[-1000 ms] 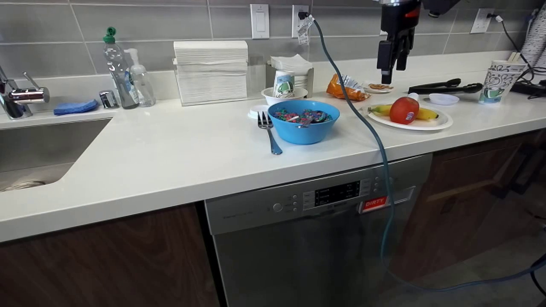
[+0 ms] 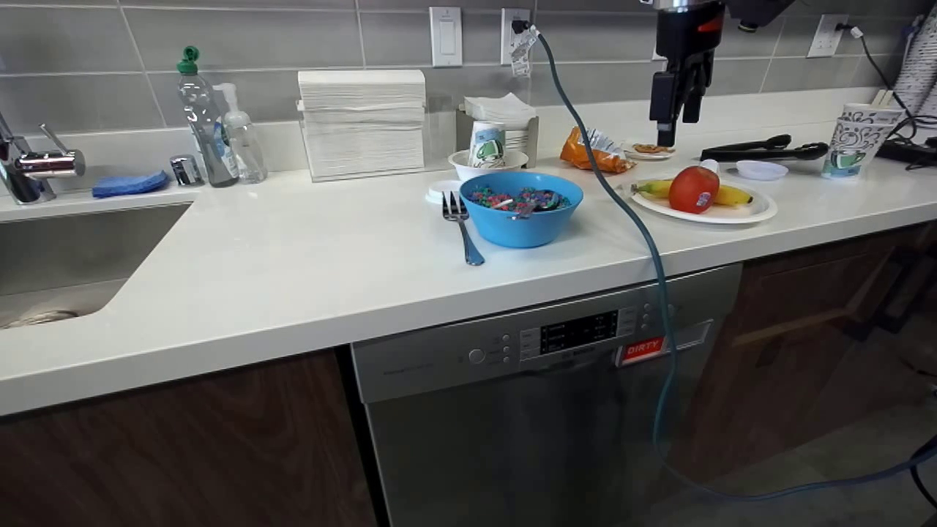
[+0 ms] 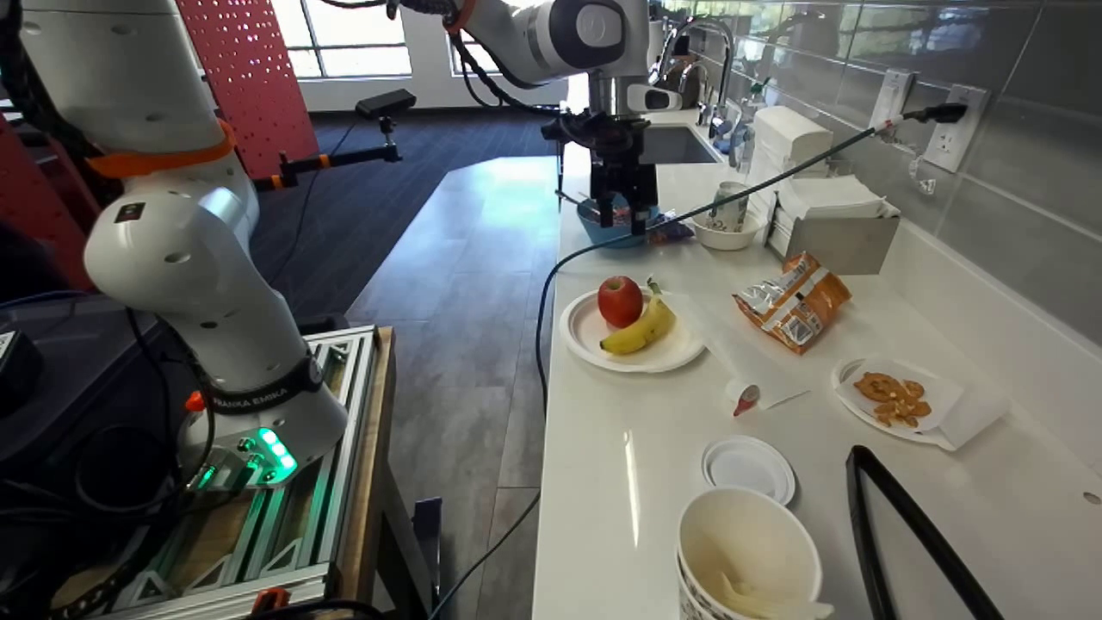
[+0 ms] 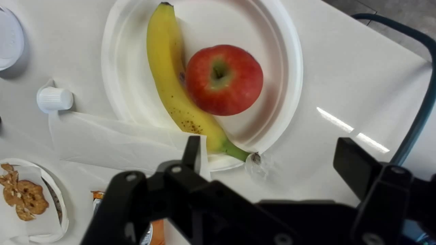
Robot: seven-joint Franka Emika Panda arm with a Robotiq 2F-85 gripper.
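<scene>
High above the counter point(image 2: 290, 255), my gripper stands open, its fingers point(image 4: 191, 153) wide apart with only empty space between them. Below it in the wrist view lies a white plate point(image 4: 286, 81) with a red apple point(image 4: 224, 81) and a yellow banana point(image 4: 167, 77) side by side. The banana's stem end reaches over the plate's rim. In exterior view 1 a blue bowl point(image 2: 523, 224) holds small colourful wrapped items, and a fork point(image 2: 465, 233) lies beside it. The gripper touches none of these.
A blue-green cable point(image 2: 646, 233) hangs from the wall outlet across the counter edge. Around the plate are an orange snack bag point(image 3: 801, 305), a cookie plate point(image 3: 849, 394), black tongs point(image 3: 925, 532) and a paper cup point(image 3: 751, 527). Left of the bowl and fork, the front of the counter is clear to the sink point(image 2: 79, 255).
In exterior view 1 the gripper has shifted very slightly right and down. The objects on the counter look unmoved.
</scene>
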